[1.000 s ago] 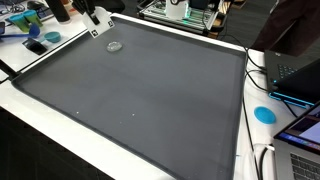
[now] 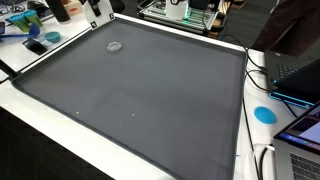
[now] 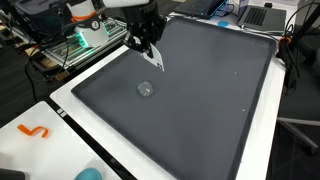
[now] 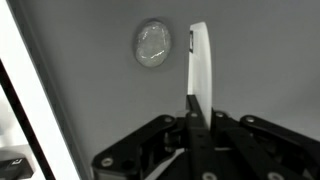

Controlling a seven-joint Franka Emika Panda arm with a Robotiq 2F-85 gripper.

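A white, flat, elongated item (image 4: 200, 65) stands out from between the fingers of my gripper, which is shut on it; a short dark mark shows near its end. In the second exterior view the white item (image 3: 154, 59) hangs below the dark gripper (image 3: 148, 42), over the tray. Beside it, apart from it, a small clear round dish (image 3: 145, 89) lies on the grey surface. The wrist view has the dish (image 4: 153, 43) up and to the left of the gripper.
The grey tray (image 2: 150, 90) is mostly bare, with wide free room. A blue disc (image 2: 265, 115) and laptops (image 2: 297, 158) lie beyond one side. Small containers (image 2: 52, 37) and cables crowd the opposite corner. An orange piece (image 3: 33, 130) lies outside the tray.
In the first exterior view the white item has shifted slightly up, toward the frame's top edge, still held. The clear dish has stayed put.
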